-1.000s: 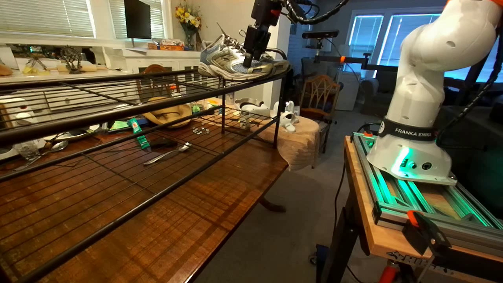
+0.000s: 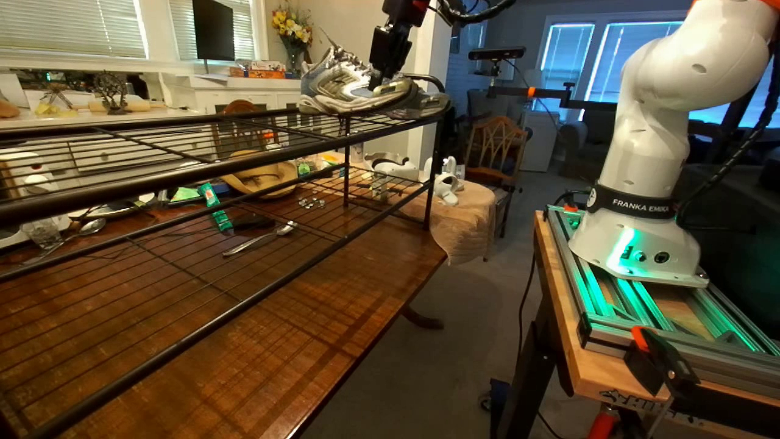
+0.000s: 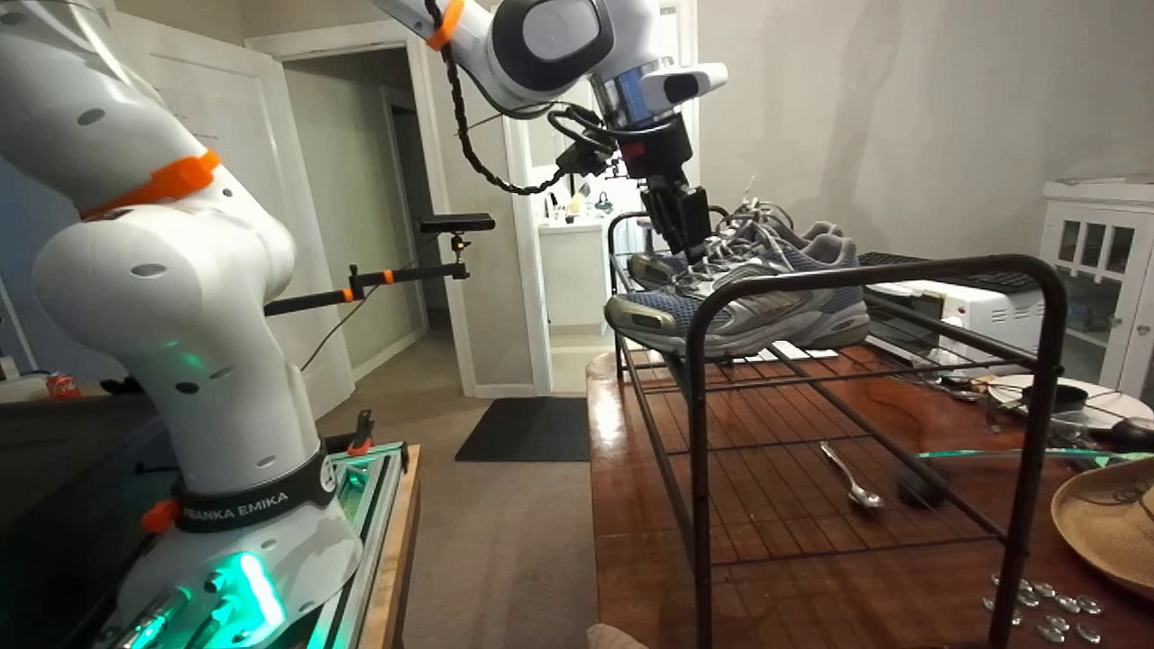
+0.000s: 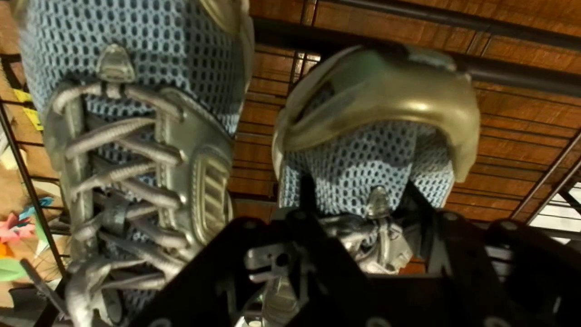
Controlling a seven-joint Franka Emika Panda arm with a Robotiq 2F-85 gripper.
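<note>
Two grey-and-blue running shoes are at the end of a black wire rack's (image 3: 698,465) upper tier, toes towards the robot. My gripper is shut on the front upper of one, the right-hand shoe (image 4: 359,158) in the wrist view, with a finger on either side just behind the toe. In exterior view 1 this gripped shoe (image 2: 347,84) is the nearer one; whether its sole is clear of the rack is hard to tell. Beside it, apart from the fingers, the other shoe (image 4: 136,54) fills the left of the wrist view. It is nearest the camera in exterior view 2.
The rack stands on a wooden table (image 2: 307,344). A spoon (image 2: 259,239), a green packet (image 2: 214,207) and a straw hat (image 3: 1109,519) lie around its lower part. The rack's curved end bar (image 3: 876,272) rises beside the shoes. Most of the upper tier is bare.
In exterior view 1, my gripper and the gripped shoe have shifted left and slightly up. More of the other shoe's toe shows behind it.
</note>
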